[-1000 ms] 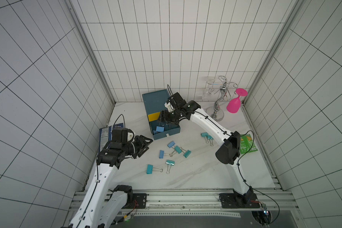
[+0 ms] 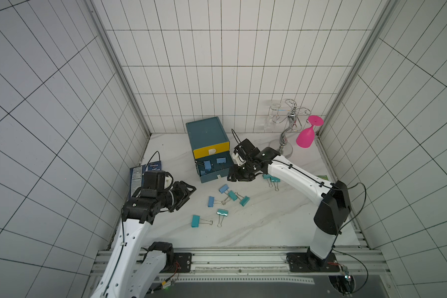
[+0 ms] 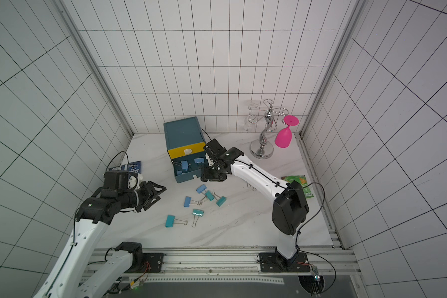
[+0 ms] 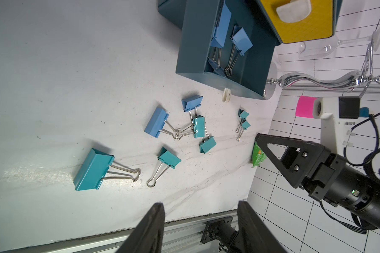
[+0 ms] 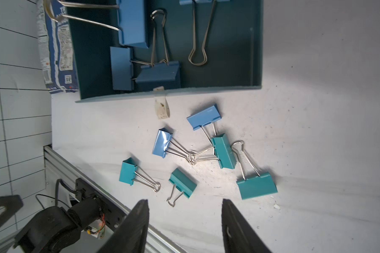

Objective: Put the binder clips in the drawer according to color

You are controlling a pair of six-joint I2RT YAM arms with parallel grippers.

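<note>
The dark blue drawer [image 5: 223,76] is pulled out beneath the yellow-fronted upper one [image 2: 211,150]. Several blue binder clips lie inside it. In front, on the table, are two blue clips, one near the drawer [image 5: 204,116] and one further left [image 5: 161,142]. Teal clips lie around them, including a large one [image 4: 92,169], a small one [image 4: 168,157] and two at the right [image 4: 243,113]. My right gripper hovers by the drawer's front right corner, open and empty. My left gripper stands open left of the clips, also empty.
A chrome stand [image 2: 282,144] with a pink goblet [image 2: 307,135] stands at the back right. A green packet [image 3: 297,184] lies on the right edge. A dark blue packet [image 2: 136,179] is beside the left arm. The front right table is clear.
My right gripper has moved from over the drawer to the right and forward, past its corner. A blue clip inside the drawer sits differently than a second ago. The left arm has barely shifted.
</note>
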